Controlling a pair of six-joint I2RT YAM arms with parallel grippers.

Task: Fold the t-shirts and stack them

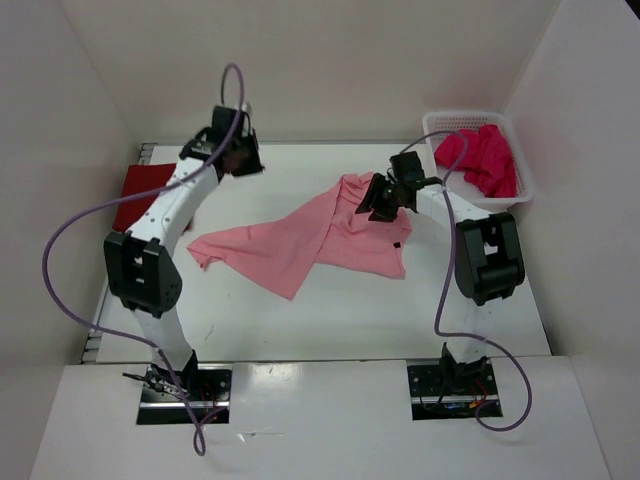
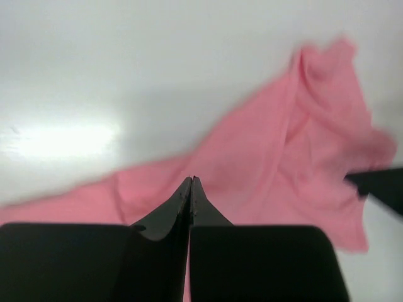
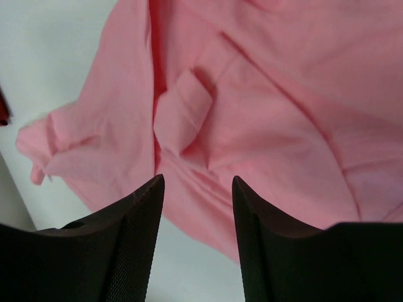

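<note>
A pink t-shirt (image 1: 298, 240) lies spread and rumpled across the middle of the table, with a small raised fold (image 3: 186, 113) in the right wrist view. My left gripper is shut with its tips together and no cloth between them. In the top view it is blurred, up at the back left, apart from the shirt. Over the right part of the shirt hangs my right gripper, its fingers (image 3: 143, 211) spread apart with no cloth gripped. A red folded t-shirt (image 1: 143, 190) sits at the back left, partly covered by the left arm.
A white basket (image 1: 431, 122) holding crumpled bright red cloth (image 1: 485, 160) stands at the back right. Bare white table (image 1: 340, 325) shows along the front, and more is clear behind the pink shirt. Purple cables loop over both arms.
</note>
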